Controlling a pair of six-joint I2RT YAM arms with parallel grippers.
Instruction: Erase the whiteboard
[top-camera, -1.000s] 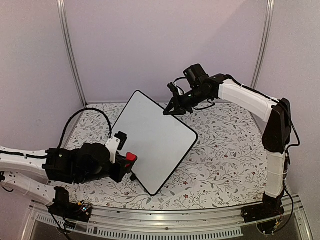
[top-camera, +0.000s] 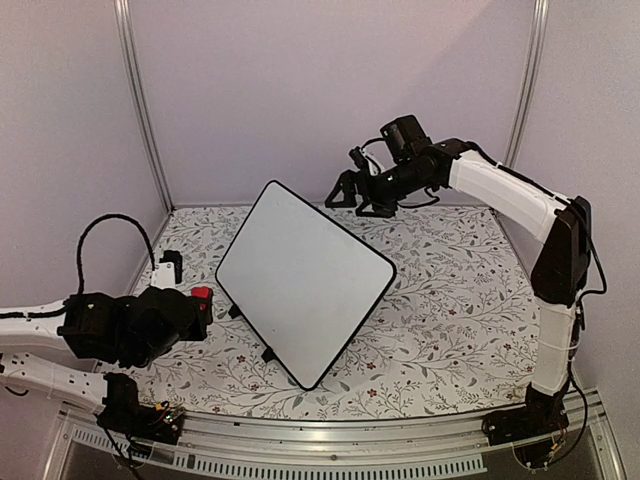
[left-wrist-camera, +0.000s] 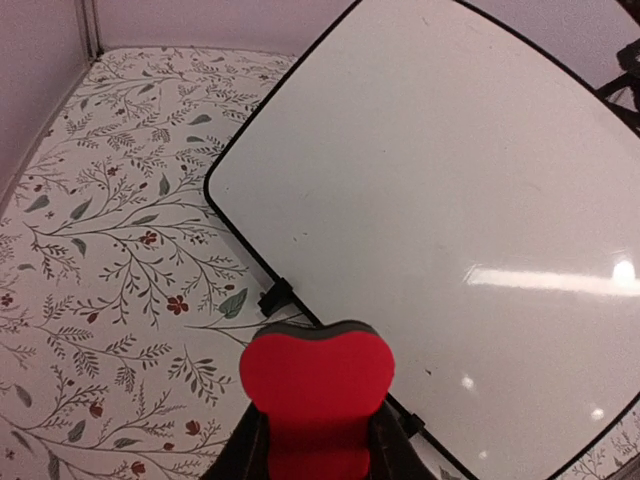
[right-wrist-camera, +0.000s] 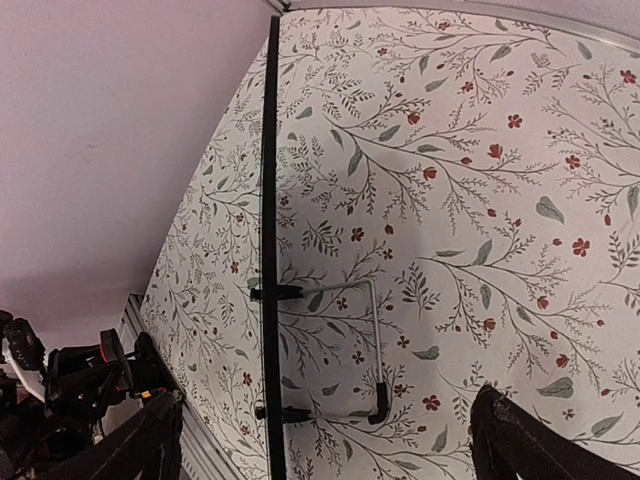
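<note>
The whiteboard (top-camera: 300, 280) stands tilted on the patterned table, its face (left-wrist-camera: 420, 200) mostly white with a few small dark flecks in the left wrist view. My left gripper (top-camera: 195, 310) is shut on a red eraser (left-wrist-camera: 317, 380) with a dark grey pad, held off the board's lower-left side. My right gripper (top-camera: 360, 200) is open above the board's upper-right edge, with nothing between its fingers. In the right wrist view the board shows edge-on (right-wrist-camera: 270, 250) between the open fingers, below them.
A wire stand (right-wrist-camera: 375, 340) supports the board from behind. The patterned table (top-camera: 450, 320) is clear on the right, and pale walls close off the back and sides.
My left gripper has moved leftward with the eraser, away from the board's face. My right gripper has lifted up and right, off the board's upper edge.
</note>
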